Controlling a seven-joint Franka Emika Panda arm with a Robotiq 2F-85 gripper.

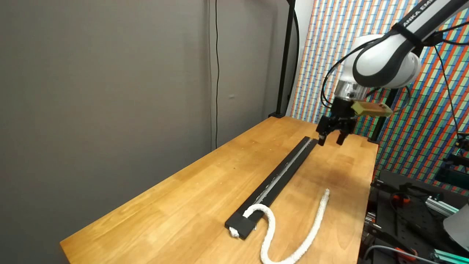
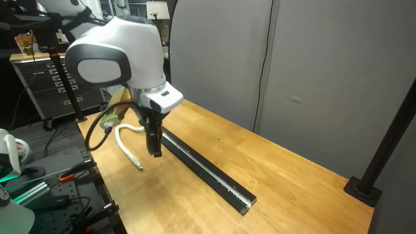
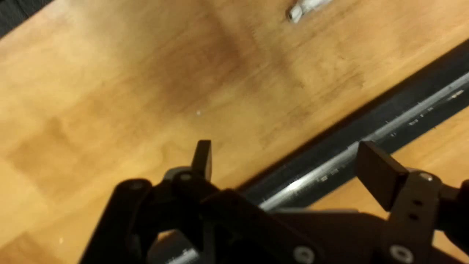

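Observation:
A white rope (image 1: 317,221) curves over the wooden table, one end tucked through the black block at the near end of a long black channel (image 1: 281,180). In exterior view 2, the rope (image 2: 123,147) lies left of the channel (image 2: 208,173), its loose end on bare wood. My gripper (image 1: 331,141) is above the table, open, with nothing between its fingers. The wrist view shows its two fingers (image 3: 203,159) spread wide over the channel (image 3: 334,160) and bare table. Only the rope's loose tip (image 3: 296,13) shows at the top there.
Bare wood (image 1: 176,206) stretches along the wall side of the table. A black stand (image 2: 364,191) is at a table corner. Beyond the table edge sits a dark cart (image 1: 395,220) with tools and clamps.

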